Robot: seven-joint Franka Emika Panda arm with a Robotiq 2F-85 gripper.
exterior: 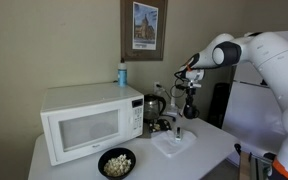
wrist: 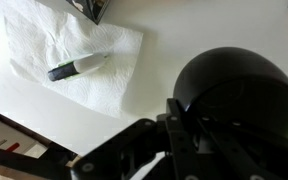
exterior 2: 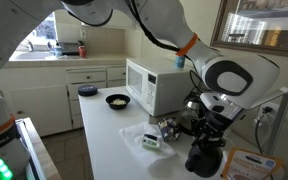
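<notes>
A dark round vessel (exterior 2: pixel 206 160), like a pot or bowl, is at the right end of the white table. Its hollow inside (wrist: pixel 246 100) fills the right of the wrist view. My gripper is shut on the vessel's near rim; the dark fingers blend with it, so the exact contact is hard to see. In exterior view 1 the vessel (exterior: pixel 191 110) hangs below the gripper; whether its base touches the table cannot be told. Left of it, a small white-and-black item (wrist: pixel 76 67) lies on a white paper towel (wrist: pixel 114 85).
Behind the towel are a glass kettle (exterior: pixel 154 105) and a cluttered dark holder (exterior 2: pixel 169 128). A white microwave (exterior: pixel 94 125) stands farther left, with a black bowl of pale pieces (exterior: pixel 116 163) before it. An orange-edged board (exterior 2: pixel 249 165) lies at the right. The front table is clear.
</notes>
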